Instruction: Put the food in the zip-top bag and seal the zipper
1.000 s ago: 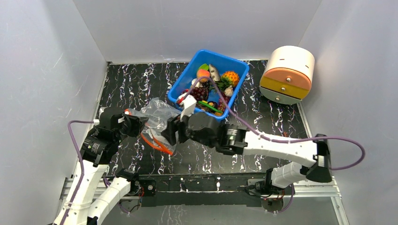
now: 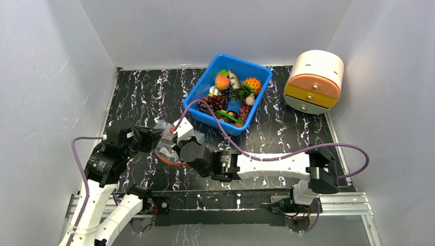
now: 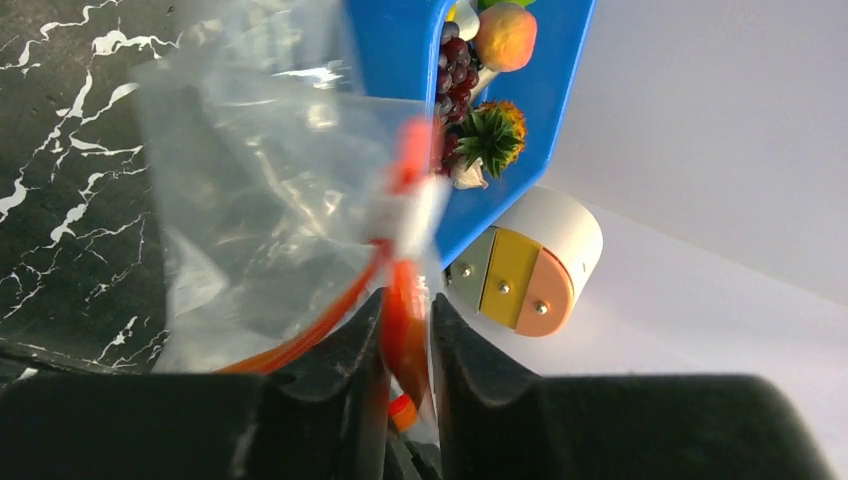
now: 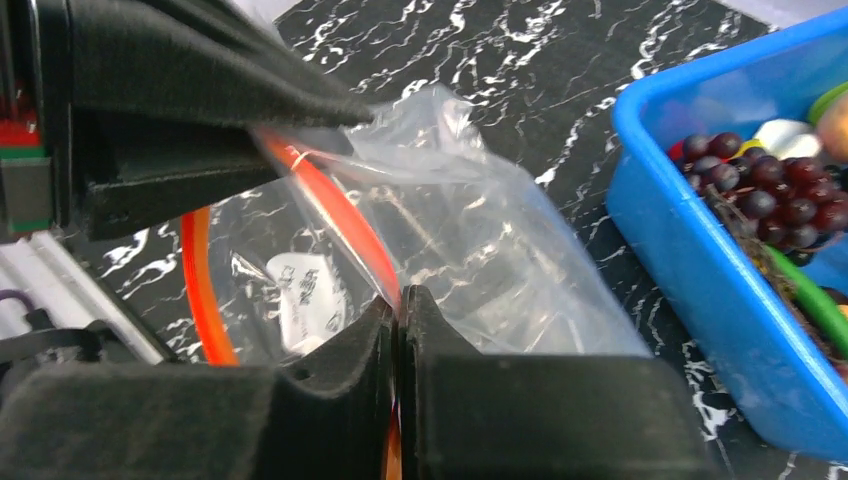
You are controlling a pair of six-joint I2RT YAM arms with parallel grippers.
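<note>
The clear zip top bag (image 2: 165, 149), with orange strips along its mouth, hangs between my two grippers in the top view. No food shows inside it. My right gripper is shut on the bag's orange edge (image 4: 345, 215), which runs down between its fingers. My left gripper stands part open around the bag's other end; an orange strip (image 3: 408, 300) passes through the gap between its fingers, blurred. In the right wrist view the left gripper's dark fingers (image 4: 180, 170) lie apart above and below the bag's edge.
Behind the bag stands a blue bin (image 2: 252, 114) of toy food, with grapes (image 2: 217, 102), a peach (image 2: 221, 82) and a pineapple (image 2: 251, 84) among several pieces. A small drawer cabinet (image 2: 313, 82) sits at the back right. The table's far left is clear.
My right gripper has moved left onto the bag's edge and closed on it. The bag's mouth has shifted and its back-left orange corner no longer shows. The left arm has barely moved.
</note>
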